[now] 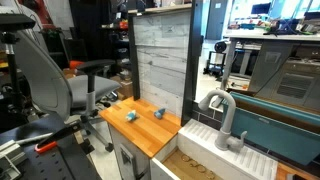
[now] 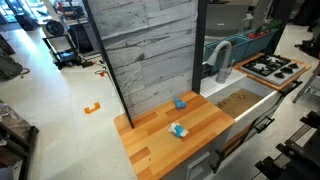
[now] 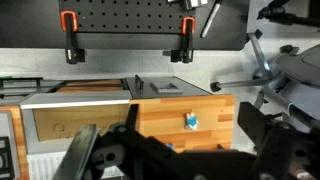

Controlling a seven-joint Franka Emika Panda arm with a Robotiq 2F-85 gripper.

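Note:
On the wooden counter (image 2: 150, 140) lie two small objects. One is a light blue and white piece (image 2: 178, 130), nearer the counter's front edge; the other is a blue piece (image 2: 180, 103) further back. The wrist view shows the white and blue piece (image 3: 191, 121) roughly midway between the two fingers, on the wood beyond them. My gripper fills the lower part of that view as two dark, blurred fingers, apart, with wood visible between them. It stands open and I see nothing held. Neither exterior view shows its fingertips clearly.
A pulled-out drawer (image 1: 195, 165) with a wooden bottom stands beside the counter, below the sink's faucet (image 1: 226, 125). A grey plank wall (image 2: 150, 60) backs the counter. The dark table (image 3: 140, 20) carries orange-tipped clamps. An office chair (image 1: 45, 80) stands at left.

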